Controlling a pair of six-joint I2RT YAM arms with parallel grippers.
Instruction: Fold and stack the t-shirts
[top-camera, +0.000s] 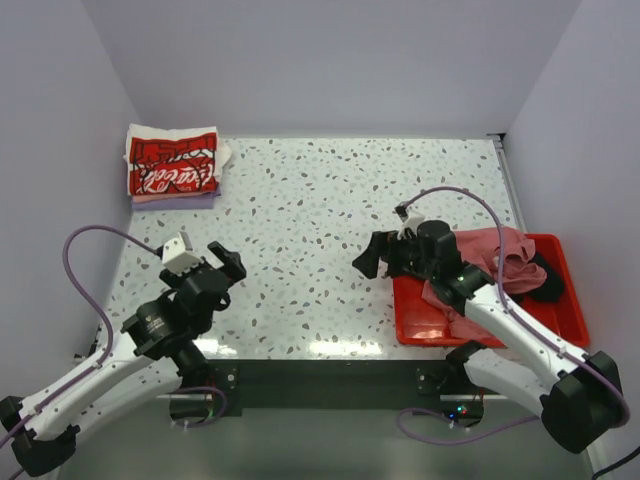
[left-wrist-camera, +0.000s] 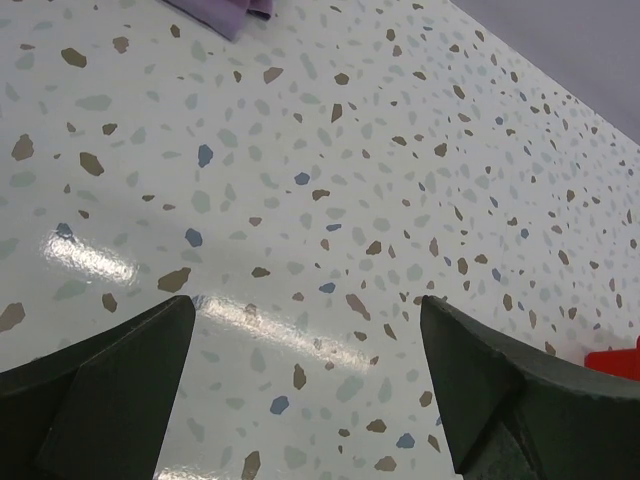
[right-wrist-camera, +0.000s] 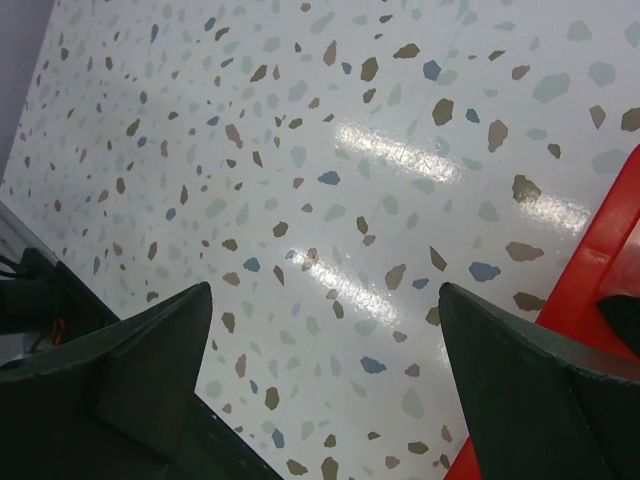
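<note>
A pile of folded shirts (top-camera: 172, 165), red Coca-Cola print on top and purple below, lies at the table's back left; a purple edge (left-wrist-camera: 215, 12) shows in the left wrist view. A red bin (top-camera: 415, 320) at the right holds crumpled pink cloth (top-camera: 510, 260) and something black (top-camera: 550, 285). My left gripper (top-camera: 208, 255) hangs over the front left, open and empty. My right gripper (top-camera: 378, 252) hangs by the bin's left side, open, with bare table between its fingers in the right wrist view.
The speckled white table (top-camera: 300, 230) is clear through the middle. Walls stand at the back and both sides. The bin's rim (right-wrist-camera: 600, 240) is at the right wrist view's right edge.
</note>
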